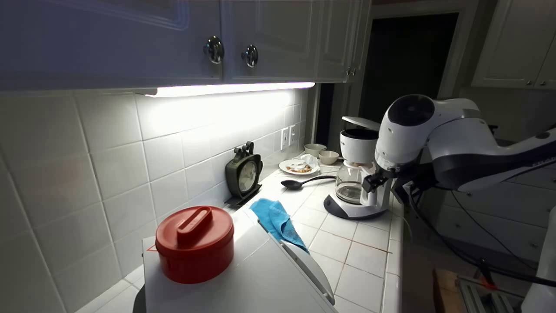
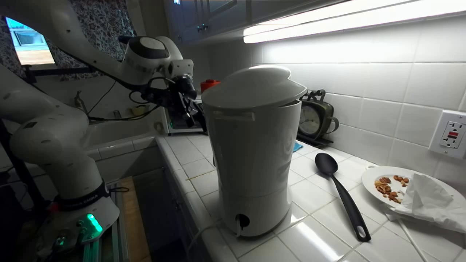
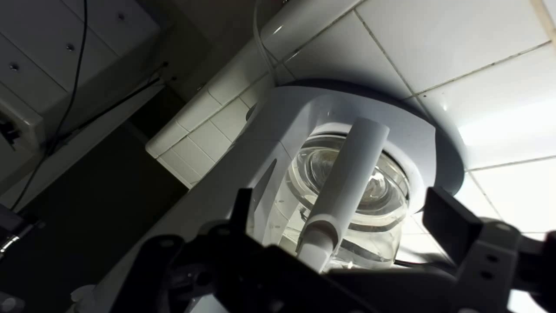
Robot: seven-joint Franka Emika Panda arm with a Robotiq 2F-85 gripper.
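My gripper is open, its two black fingers (image 3: 452,223) spread to either side of the white carafe handle (image 3: 346,180) in the wrist view. I cannot tell whether either finger touches it. The glass carafe (image 1: 349,183) sits on the base of the white coffee maker (image 1: 359,146), whose lid (image 1: 360,123) is raised. From the other side, the coffee maker's tall back (image 2: 253,166) hides the carafe and part of my gripper.
A black spoon (image 2: 345,196) and a plate (image 2: 371,174) of nuts lie beyond the coffee maker. A blue cloth (image 1: 279,221), a dark scale (image 1: 243,174) and a red lidded container (image 1: 195,245) are along the wall side. Bare tiles (image 1: 333,245) lie before the coffee maker.
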